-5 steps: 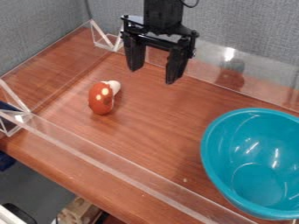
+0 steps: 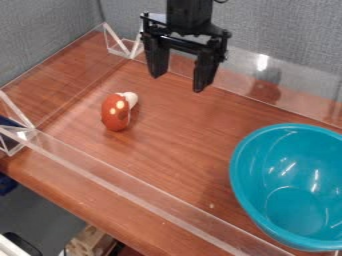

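Note:
My black gripper (image 2: 179, 71) hangs over the back middle of the wooden table, open, its two fingers wide apart with nothing between them. To the front left of it lies a red, rounded object (image 2: 115, 114) with a small white part at its top right, apart from the gripper. A large turquoise bowl (image 2: 289, 205) stands at the right front of the table and looks empty.
Clear low walls (image 2: 134, 189) line the table, with white brackets at the back left and left. Grey padded panels stand behind and to the left. The middle of the table is free. Cables and wooden pieces lie below the front left edge.
The gripper has shifted very slightly over the last second. The red object and the bowl have not moved.

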